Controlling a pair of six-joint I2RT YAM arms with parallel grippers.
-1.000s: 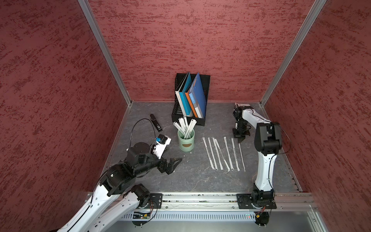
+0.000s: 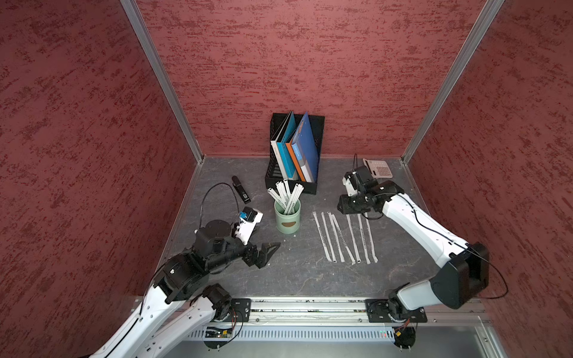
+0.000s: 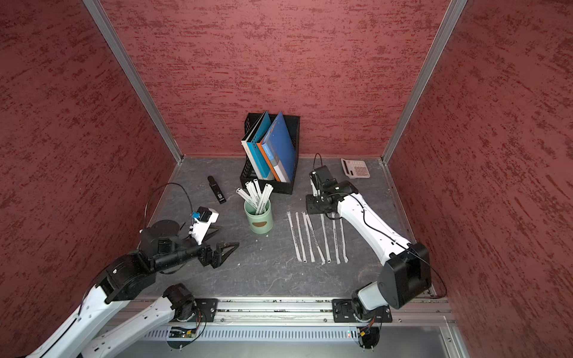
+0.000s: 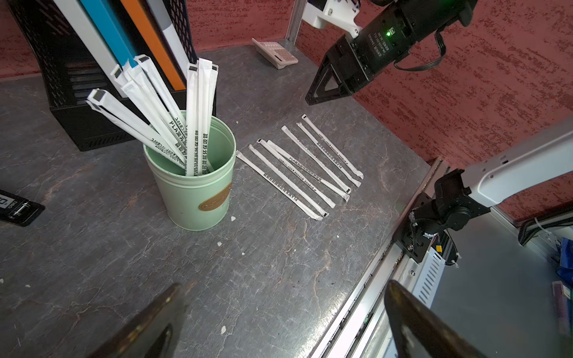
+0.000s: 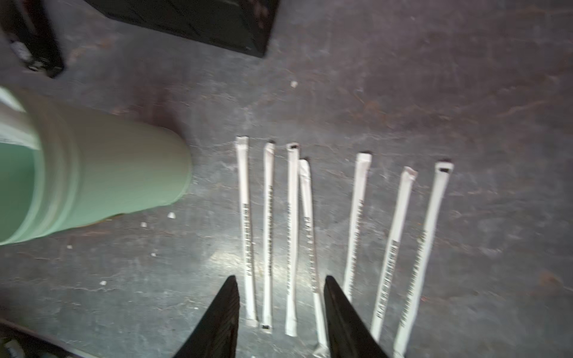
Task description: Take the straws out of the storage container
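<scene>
A green cup holds several paper-wrapped straws, standing upright and leaning outward. To its right, several wrapped straws lie side by side on the grey table. My right gripper is open above those loose straws, its fingers apart with nothing held, and the cup beside it at the left of the right wrist view. My left gripper is open at the front left, in front of and to the left of the cup, with nothing between its blurred fingers.
A black file holder with folders stands behind the cup. A black handheld device lies at the left and a pale calculator at the back right. The front of the table is mostly clear.
My right gripper has risen from the rightmost straw and moved left, toward the cup; its arm has swung with it. That straw now lies free. The left arm is unchanged.
</scene>
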